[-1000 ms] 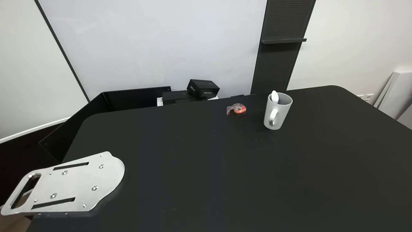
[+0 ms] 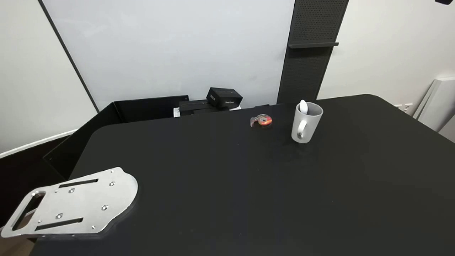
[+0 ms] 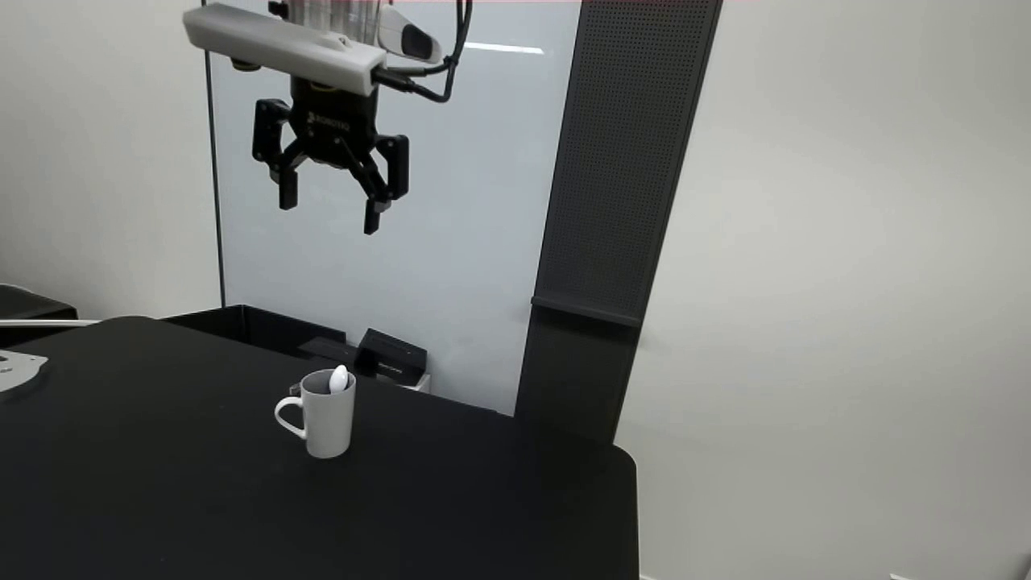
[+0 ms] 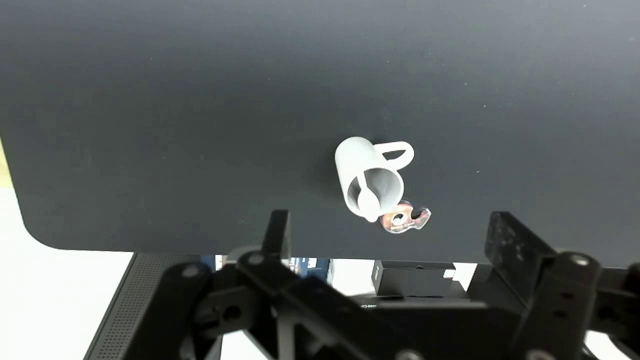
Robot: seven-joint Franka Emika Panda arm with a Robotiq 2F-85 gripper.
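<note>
A pale grey mug (image 2: 305, 126) stands upright on the black table, its handle on the side facing the first exterior camera. A white spoon (image 2: 303, 106) leans inside it, the rounded end poking above the rim. Close by lies a small clear tape dispenser (image 2: 263, 121) with an orange-red roll; from above, the dispenser (image 4: 402, 217) shows just past the mug's rim. High over the table hangs my gripper (image 3: 329, 219), open and empty, fingers pointing down. In the wrist view, the mug (image 4: 370, 177) appears beyond the fingertips, apart from them.
A silver metal plate (image 2: 85, 202) sits at the table's left corner. Black boxes (image 2: 224, 97) lie in a bin beyond the back edge, near a dark perforated panel (image 3: 619, 174). Most of the tabletop (image 2: 239, 192) is bare.
A small dark piece now shows at the top right corner of the first exterior view, absent a second ago. The mug, spoon and tape dispenser have not moved.
</note>
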